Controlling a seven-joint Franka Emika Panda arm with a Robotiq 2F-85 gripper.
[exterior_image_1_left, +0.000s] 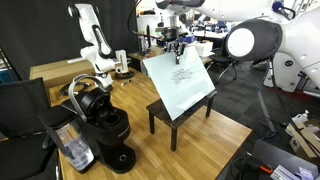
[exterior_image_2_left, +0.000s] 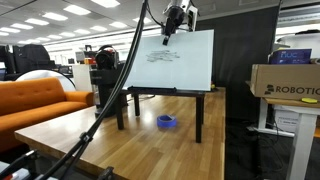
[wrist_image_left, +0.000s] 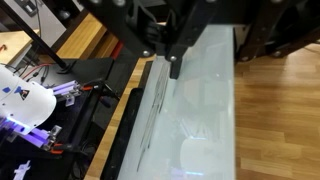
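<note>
A large white board (exterior_image_1_left: 180, 88) with faint dark scribbles stands tilted at a black stand (exterior_image_1_left: 157, 117) on the wooden table. At its upper edge, my gripper (exterior_image_1_left: 179, 50) is shut on the board. In exterior view 2, the white board (exterior_image_2_left: 190, 65) faces the camera, and the gripper (exterior_image_2_left: 168, 35) overlaps its top. Dark gripper fingers (wrist_image_left: 174, 68) lie against the pale board (wrist_image_left: 195, 125) in the wrist view. The exact grip on the edge is partly hidden there.
A blue ring (exterior_image_2_left: 166, 122), like a tape roll, lies on the table (exterior_image_2_left: 145, 145) beneath the stand. A black coffee machine (exterior_image_1_left: 105, 125) occupies the near left in exterior view 1. Bare tabletop is free at the front right. A cardboard box (exterior_image_2_left: 287, 80) sits farther right.
</note>
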